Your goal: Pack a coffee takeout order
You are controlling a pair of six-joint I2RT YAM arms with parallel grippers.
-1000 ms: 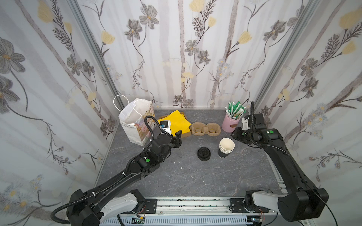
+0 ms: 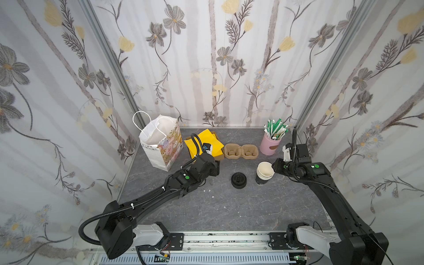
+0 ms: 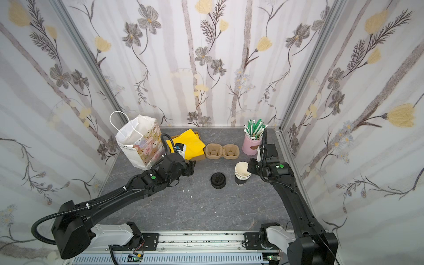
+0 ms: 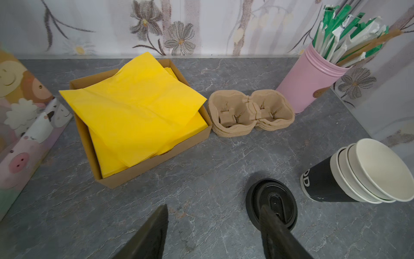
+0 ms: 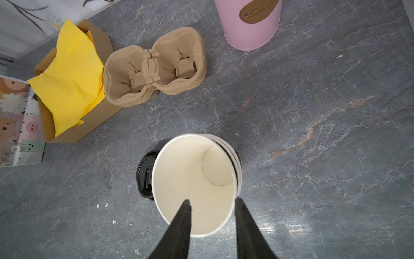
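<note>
A stack of white paper cups [image 4: 379,172], black at its base, stands on the right of the table. My right gripper hovers close to the rim of the top cup, its fingers parted; whether the rim lies between them cannot be told. Left of the cups sit stacked black lids [image 4: 276,202]. Over the table left of the lids, my left gripper has parted fingers with bare table showing between them. Behind lies a brown two-cup carrier [image 4: 250,112]. At the back left stands a white paper bag [image 2: 161,143] with cartoon animals.
Yellow napkins [image 4: 142,116] fill a cardboard box [image 4: 151,166] between the bag and the carrier. A pink container [image 4: 308,79] of green and white wrapped sticks [image 4: 345,34] stands at the back right. The front of the table is clear apart from small white scraps.
My left gripper has moved right and slightly toward the front. The right gripper has come forward, nearer the cup stack. Table objects have stayed in place.
</note>
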